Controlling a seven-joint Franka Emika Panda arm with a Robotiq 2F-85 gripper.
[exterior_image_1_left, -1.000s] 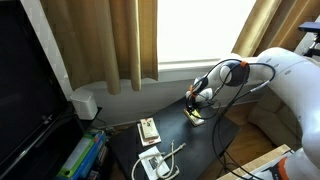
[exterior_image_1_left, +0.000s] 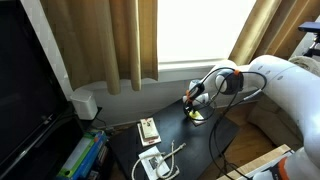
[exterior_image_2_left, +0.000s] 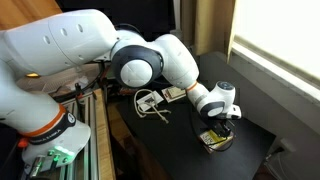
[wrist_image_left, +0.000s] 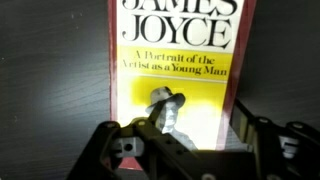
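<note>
A paperback book (wrist_image_left: 180, 95) with a white and yellow cover reading "James Joyce" fills the middle of the wrist view, on a dark tabletop. My gripper stands over its lower part, with its black fingers apart, one near each long side of the cover. Whether either finger touches the book cannot be told. From the second exterior view, the gripper (exterior_image_2_left: 220, 128) points down at the yellow book (exterior_image_2_left: 213, 139), partly covering it. In the first exterior view the book (exterior_image_1_left: 195, 115) shows as a small yellow patch below the gripper.
Another book (exterior_image_1_left: 149, 131) lies on the table's left part, near a white box (exterior_image_1_left: 155, 164) and a loose white cord (exterior_image_1_left: 171, 160). The wall and window sill rise behind the table. Bare dark tabletop (exterior_image_2_left: 165, 140) lies beside the gripper.
The gripper has shifted slightly in the first exterior view, staying close over the yellow book. The other book, box and cord look unmoved.
</note>
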